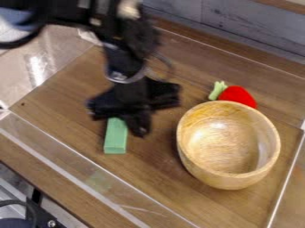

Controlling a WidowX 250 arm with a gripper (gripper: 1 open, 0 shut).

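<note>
My black gripper (134,120), blurred, hangs over the middle-left of the table, just above and right of a green block (116,139), whose upper part it partly covers. Whether its fingers are apart or together is too blurred to see. A wooden bowl (226,156) stands to the right of the gripper, apparently empty. Behind the bowl lies a red object with a green top, like a toy vegetable (238,96).
The wooden table (60,98) has clear room at the left and front. A pale wall (238,36) runs along the back, and clear strips edge the front left and right.
</note>
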